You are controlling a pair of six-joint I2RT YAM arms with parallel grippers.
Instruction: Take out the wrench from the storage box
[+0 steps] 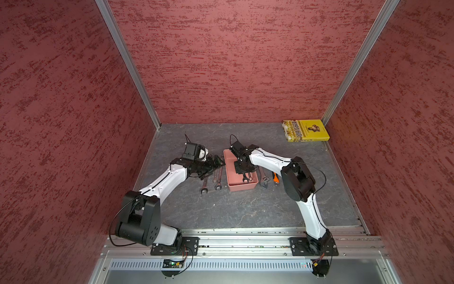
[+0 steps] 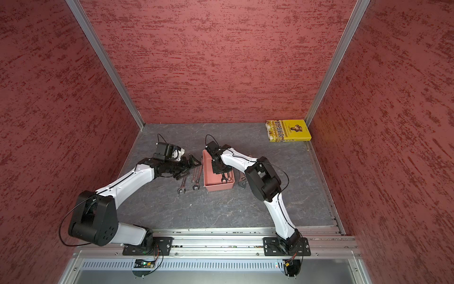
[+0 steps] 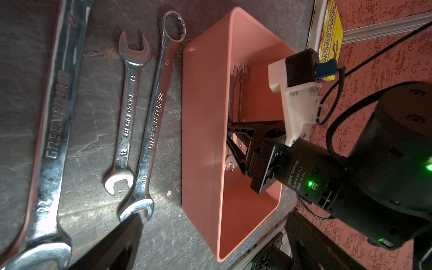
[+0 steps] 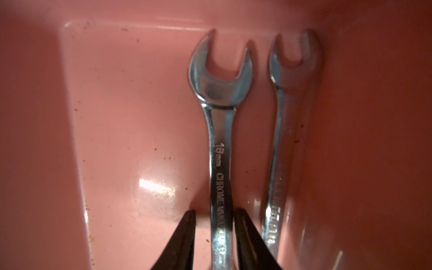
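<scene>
The pink storage box [image 3: 204, 135] stands mid-table. Inside lie two steel wrenches, a larger one marked with size and chrome [image 4: 218, 126] and a slimmer one [image 4: 283, 126] beside it along the wall. My right gripper is down in the box, its fingers either side of the larger wrench's shank; whether they touch it on both sides is unclear. My left gripper [image 1: 215, 163] hovers just left of the box above loose wrenches, its blurred fingers wide open in the left wrist view with nothing held.
Several wrenches [image 3: 128, 108] lie left of the box; more tools, one orange-handled [image 1: 276, 179], lie to its right. A yellow boxed item [image 1: 305, 130] sits at the back right. The front and back of the table are mostly clear.
</scene>
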